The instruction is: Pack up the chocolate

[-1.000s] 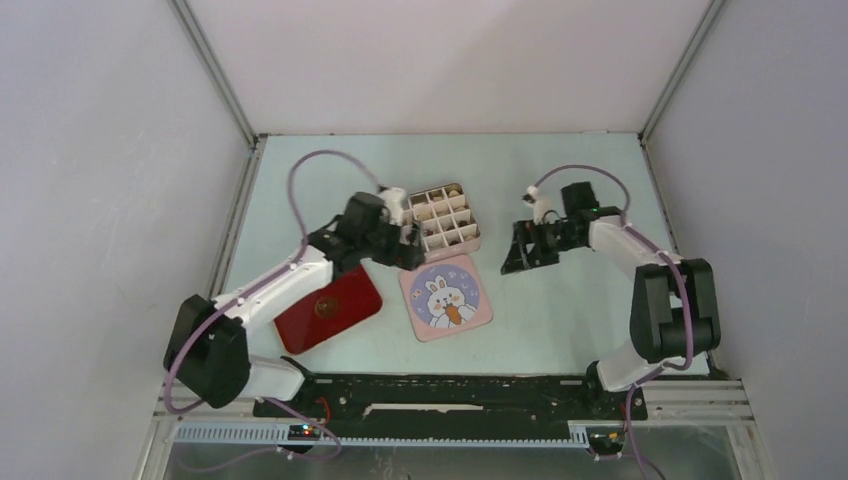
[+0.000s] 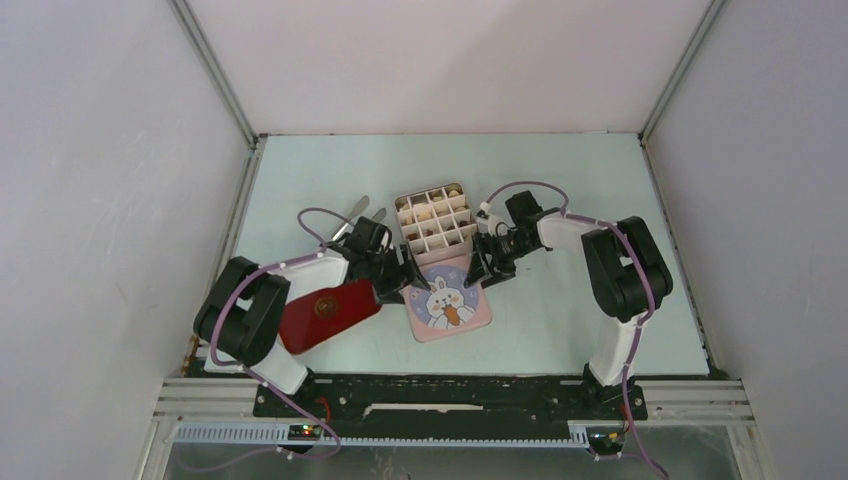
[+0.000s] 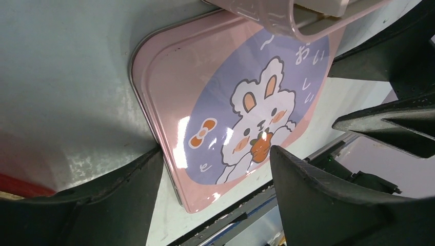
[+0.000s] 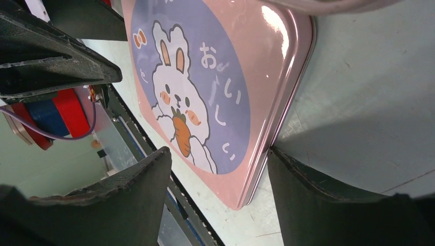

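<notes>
A pink square lid [image 2: 444, 315] with a rabbit print lies flat in front of a pink compartment box [image 2: 434, 215] holding small pieces. My left gripper and my right gripper sit low at opposite side edges of the lid [image 3: 205, 77], each part open. In each wrist view one finger touches or nearly touches the lid's outer edge and the other is over its top. The box's rim [image 3: 302, 31] overhangs the back of the lid in the left wrist view.
A red tray [image 2: 320, 325] lies at the left under the left arm, with silver utensils [image 2: 358, 206] behind it. The table is clear at the back and to the right.
Both grippers have come down to the lid's two sides, the left one also moving toward the front and the right one inward. The lid has shifted very slightly.
</notes>
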